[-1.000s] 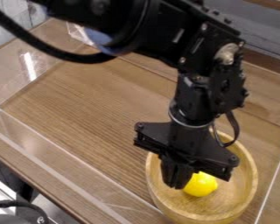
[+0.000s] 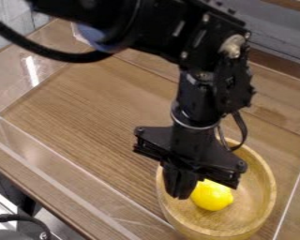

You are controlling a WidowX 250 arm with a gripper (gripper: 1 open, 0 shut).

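My gripper (image 2: 180, 180) hangs over the left part of a round wooden bowl (image 2: 261, 216) at the lower right, its dark fingers pointing down and shut, with nothing visible between them. In the bowl, just right of the fingertips, lies a yellow object (image 2: 216, 197), partly hidden by the gripper.
The wooden table (image 2: 78, 108) is clear to the left. A blue object (image 2: 93, 36) at the back is mostly hidden behind the arm. Dark cables lie at the lower left edge, and a grey wall strip runs along the back right.
My gripper has shifted left and slightly up across the bowl, uncovering more of the yellow object, which still lies in the bowl.
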